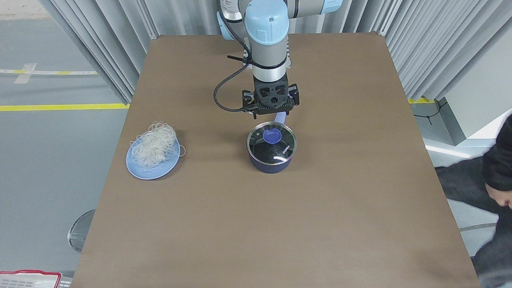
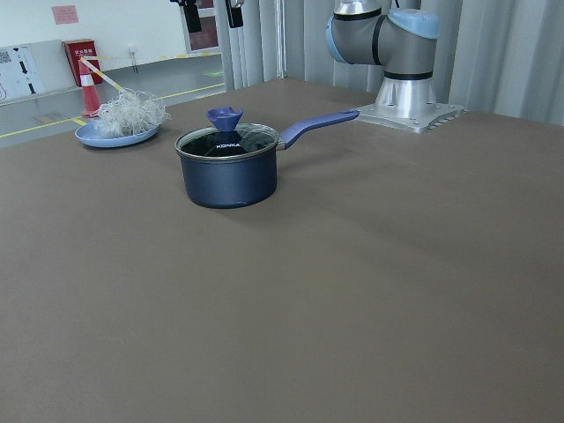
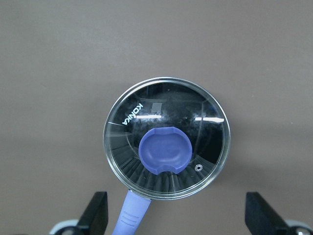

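A dark blue saucepan (image 2: 227, 183) with a glass lid and purple knob (image 1: 271, 136) sits mid-table, its purple handle (image 2: 319, 121) pointing toward the robot's base side. Above and behind it in the front view hangs my gripper (image 1: 271, 108). In the wrist view its two fingers (image 3: 94, 215) stand wide apart over the pan, the lid centred between and ahead of them, nothing held. In the left view only the fingertips show at the top edge. A blue plate (image 1: 136, 168) heaped with white noodle-like strands (image 1: 153, 144) lies left of the pan in the front view.
The brown table (image 1: 288, 225) is otherwise clear, with wide free room in front and to the right. A person (image 1: 494, 201) stands beyond the right edge. A bin (image 1: 81, 230) and a red-rimmed basket are on the floor at the left.
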